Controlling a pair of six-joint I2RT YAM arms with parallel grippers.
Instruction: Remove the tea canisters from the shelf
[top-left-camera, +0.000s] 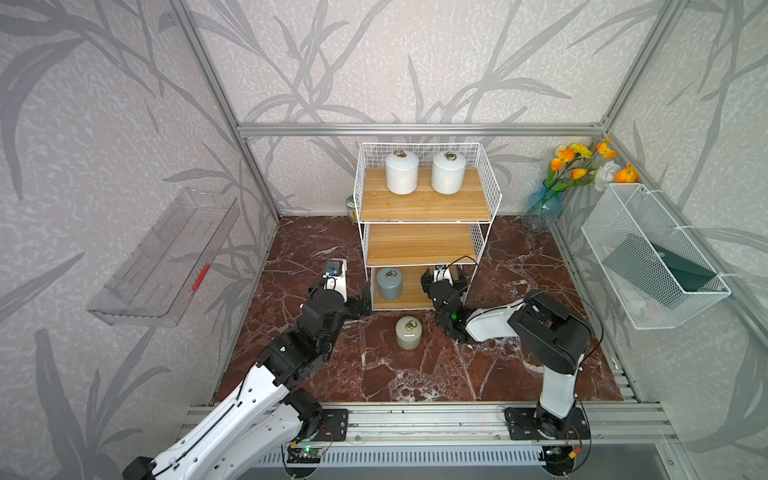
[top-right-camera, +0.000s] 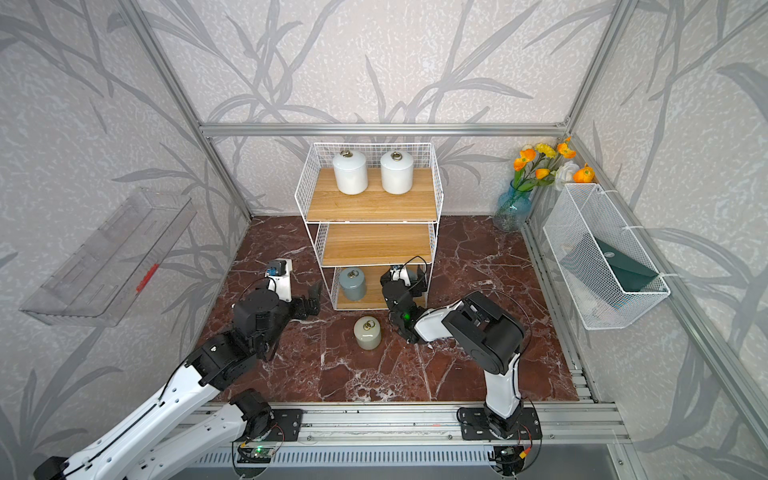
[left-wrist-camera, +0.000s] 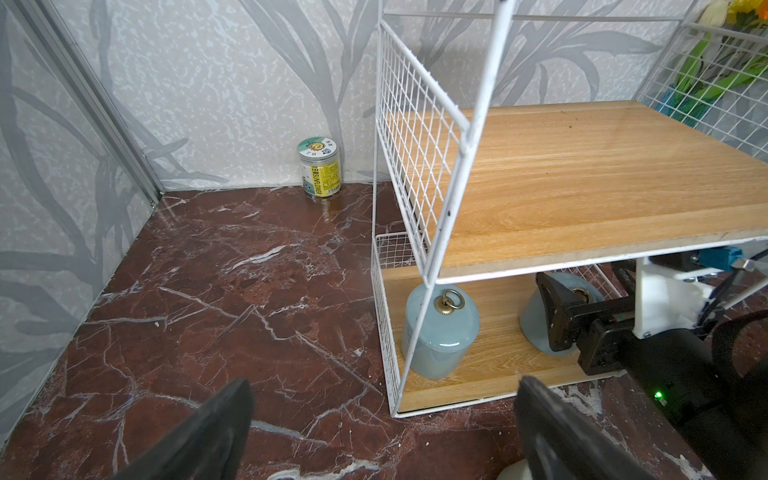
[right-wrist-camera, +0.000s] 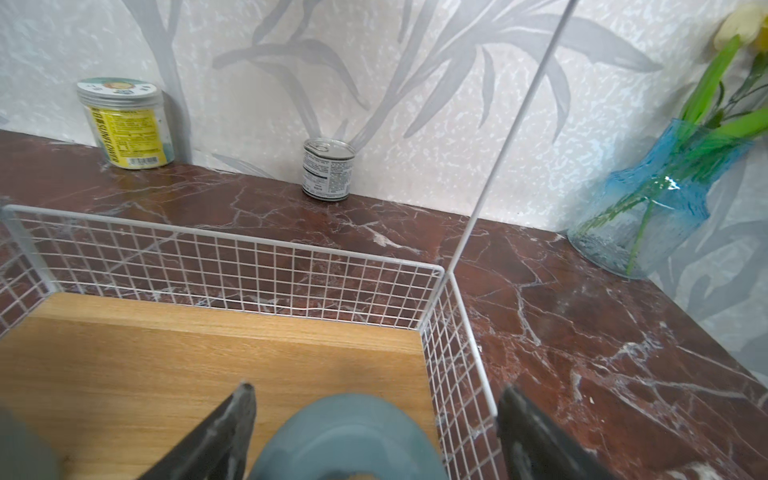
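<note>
Two blue-grey canisters are on the shelf's bottom tier, the left one (left-wrist-camera: 441, 332) standing free. Around the right blue-grey canister (right-wrist-camera: 348, 440) are the fingers of my right gripper, one on each side and part open; contact cannot be made out. Two white canisters (top-left-camera: 401, 173) (top-left-camera: 449, 173) stand on the top tier of the shelf (top-left-camera: 420, 209). A beige canister (top-left-camera: 408, 333) is on the marble table in front of the shelf. Left of the shelf, my left gripper stands open with nothing between its fingers.
The middle tier (top-left-camera: 420, 244) is empty, its board just above my right gripper. White wire walls (right-wrist-camera: 460, 368) edge the bottom tier. A yellow-labelled can (left-wrist-camera: 320, 166) and a vase (right-wrist-camera: 644, 200) stand behind. The table (left-wrist-camera: 200, 320) left of the shelf holds only the yellow-labelled can, by the back wall.
</note>
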